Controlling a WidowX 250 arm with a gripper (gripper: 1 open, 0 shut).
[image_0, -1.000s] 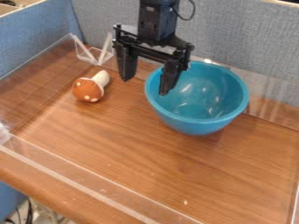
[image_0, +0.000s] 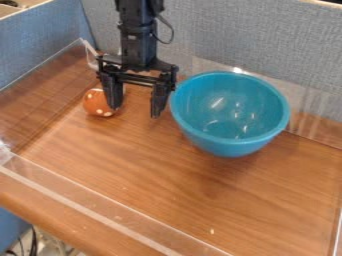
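My black gripper (image_0: 135, 98) is open, lowered between a turquoise bowl and a small orange toy with white spots (image_0: 96, 103), which looks like a mushroom. The left finger stands at the toy's right part and partly hides it; the right finger is just left of a turquoise bowl (image_0: 229, 136). Whether the left finger touches the toy cannot be told.
A wooden floor (image_0: 174, 205) fills the area, with clear room at the front and right. Blue-grey padded walls (image_0: 267, 40) bound it at the back and left, with clear plastic strips along the edges.
My gripper has moved left, away from over the bowl and toward the orange toy, and now covers part of it. It stays open.
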